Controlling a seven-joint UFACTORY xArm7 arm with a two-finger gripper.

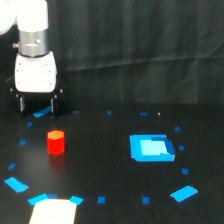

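Note:
A red block stands on the black table at the left, apart from anything else. Behind it and slightly to its left, my white gripper points down. Its dark fingers are spread apart, and no object shows between them. To the right lies a low blue tray with a white patch inside it.
Blue tape pieces and small blue marks are scattered over the table. A pale square lies at the front left edge. Between the red block and the tray the surface is clear. A dark curtain hangs behind.

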